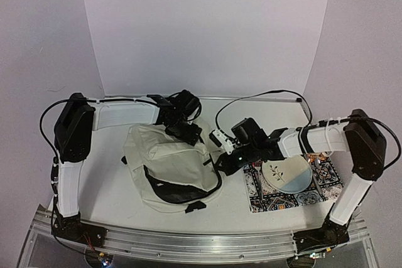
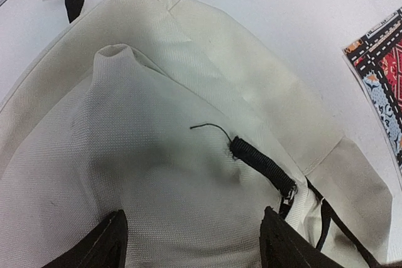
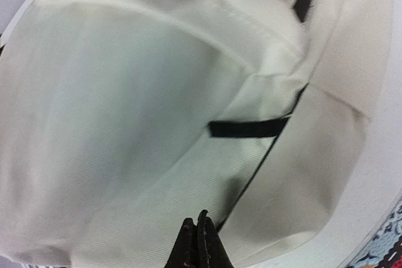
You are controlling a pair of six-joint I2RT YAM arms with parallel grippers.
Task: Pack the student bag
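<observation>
The cream student bag (image 1: 179,164) lies flat on the table, with a curved black-edged opening (image 1: 169,191) toward the front. Above its back part is my left gripper (image 1: 196,137). In the left wrist view that gripper stands open over the fabric (image 2: 169,174), nothing between its fingers. A black zipper pull (image 2: 262,162) rests just beyond its right finger. At the bag's right edge hangs my right gripper (image 1: 225,166). Its fingertips meet in the right wrist view, so the gripper is shut, near the dark zipper line; nothing shows between them. A black tab (image 3: 248,128) lies ahead of it.
To the right, a patterned mat (image 1: 270,200) bears a plate (image 1: 286,172), with a fork (image 1: 259,183) and a knife (image 1: 316,180) beside it. A cup there is mostly hidden by my right arm. Bare table (image 1: 107,180) shows left of the bag.
</observation>
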